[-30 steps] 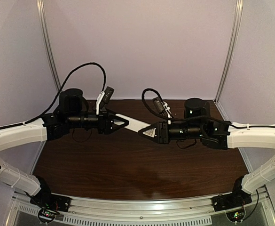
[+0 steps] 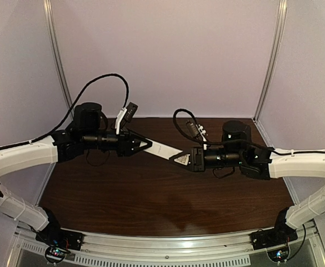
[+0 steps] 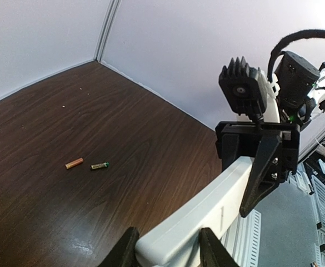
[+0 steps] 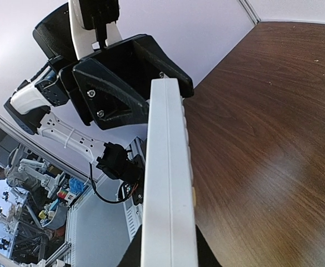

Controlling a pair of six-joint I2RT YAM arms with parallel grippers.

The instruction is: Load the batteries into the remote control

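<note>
A white remote control is suspended between my two grippers, seen edge-on in the right wrist view. My right gripper is shut on one end. My left gripper is at the other end, its fingertips around the body in the left wrist view; whether they grip it is unclear. Two small batteries lie on the table in the left wrist view, an orange one and a green one.
The dark wooden table is otherwise clear below the arms. Pale walls surround it at the back and sides, with an aluminium rail along the front edge.
Both grippers and the remote have shifted slightly to the right over the last second, the right arm a little more than the left.
</note>
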